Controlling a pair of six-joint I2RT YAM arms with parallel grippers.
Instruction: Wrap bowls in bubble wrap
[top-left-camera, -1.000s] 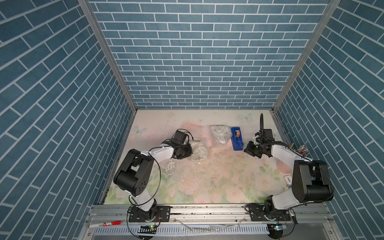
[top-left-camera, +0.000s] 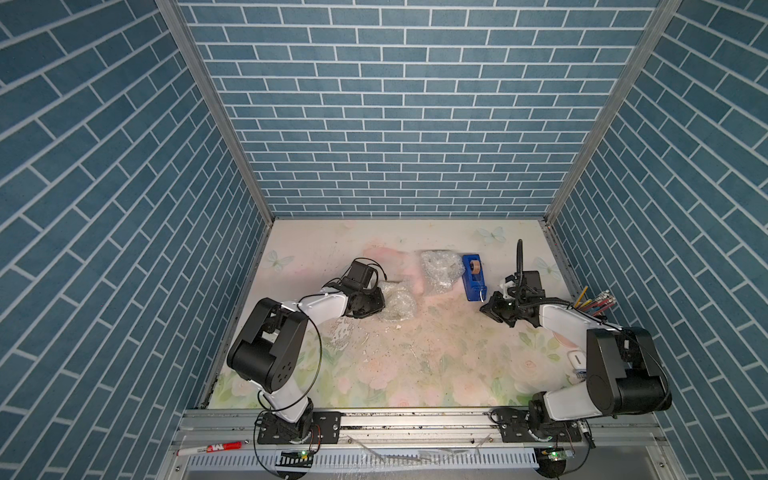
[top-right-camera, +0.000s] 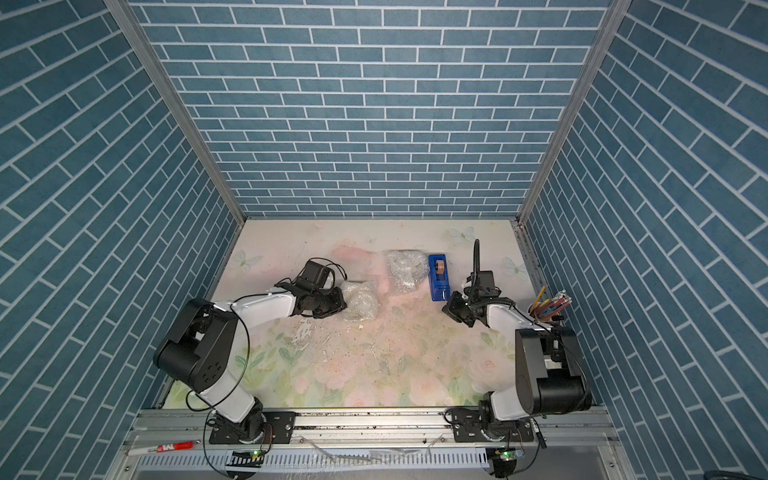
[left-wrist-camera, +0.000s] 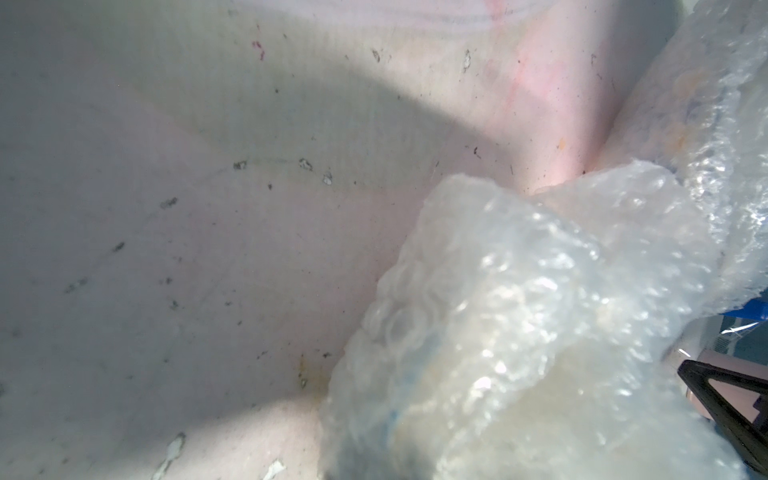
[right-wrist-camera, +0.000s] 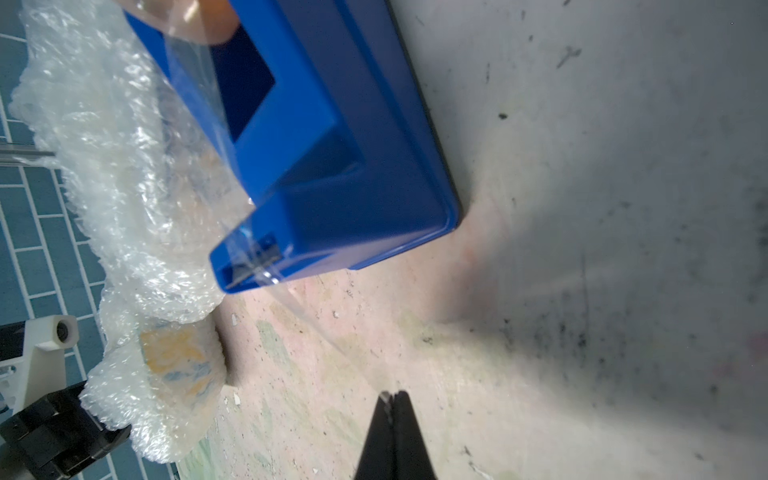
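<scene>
In the top left view my left gripper (top-left-camera: 379, 302) is shut on the left edge of a bubble-wrapped bowl (top-left-camera: 399, 301) resting on the table. The wrap (left-wrist-camera: 520, 336) fills the lower right of the left wrist view and hides those fingers; colour shows faintly through it. A second wrapped bundle (top-left-camera: 441, 269) lies behind, beside the blue tape dispenser (top-left-camera: 473, 280). My right gripper is shut just in front of the dispenser's cutter. A clear tape strip (right-wrist-camera: 308, 316) runs from the cutter toward its fingertips, which seem to pinch the strip's thin end.
A cup of pens (top-left-camera: 596, 302) and a white object (top-left-camera: 577, 361) stand at the right edge. Loose clear scraps (top-left-camera: 342, 332) lie near the left gripper. The front middle of the table is clear. A red marker (top-left-camera: 224, 446) lies on the front frame.
My right gripper has come slightly left and toward the table's front. A pale tape strip now shows by the cutter. The left arm and wrapped bowl have not moved.
</scene>
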